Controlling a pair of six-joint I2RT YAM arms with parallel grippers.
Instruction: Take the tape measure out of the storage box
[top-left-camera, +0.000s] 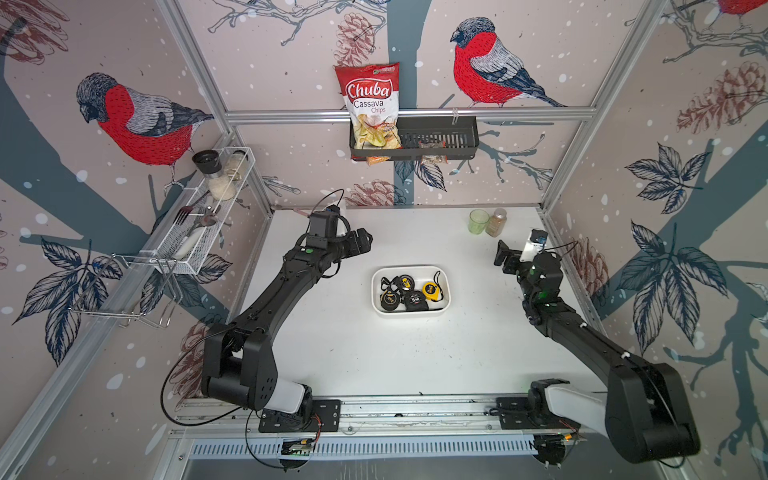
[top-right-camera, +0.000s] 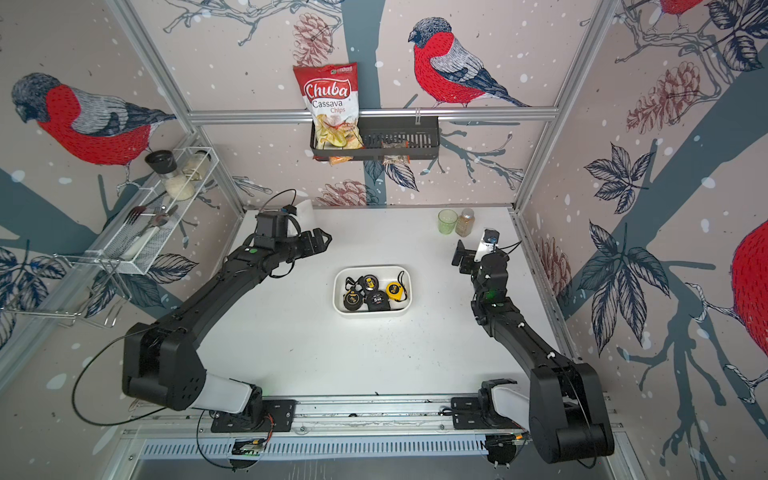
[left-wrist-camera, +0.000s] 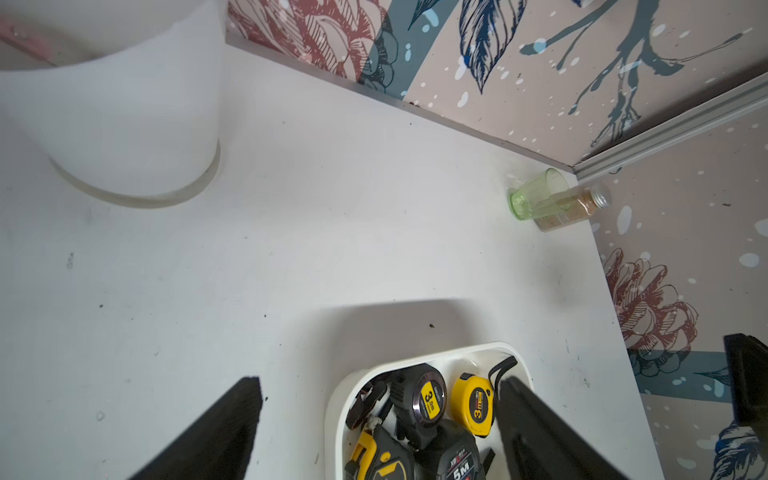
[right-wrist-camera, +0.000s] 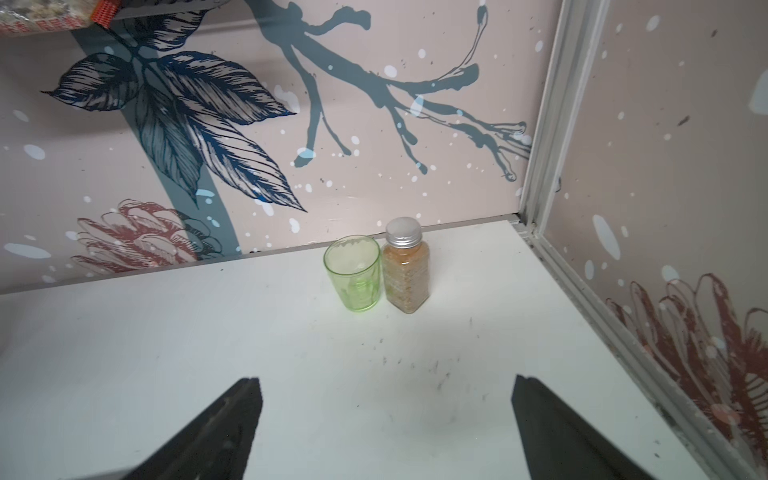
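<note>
The white storage box (top-left-camera: 410, 313) sits mid-table with several tape measures in it. A yellow tape measure (top-left-camera: 431, 291) lies at its right side; the others are black or black and yellow, bunched on the left and in the middle, among them a black tape measure (left-wrist-camera: 429, 397). My left gripper (top-left-camera: 365, 241) hangs behind and left of the box, its fingers apart and empty. In the left wrist view the box's near part runs off the bottom edge. Over the table's right side, apart from the box, my right gripper stands open and empty.
A white round container (left-wrist-camera: 120, 136) stands at the back left. A green glass (top-left-camera: 477, 221) and a spice jar (top-left-camera: 496, 222) stand at the back right. A dark wall shelf (top-left-camera: 438, 148) holds a chips bag. The table (top-left-camera: 384, 356) in front of the box is clear.
</note>
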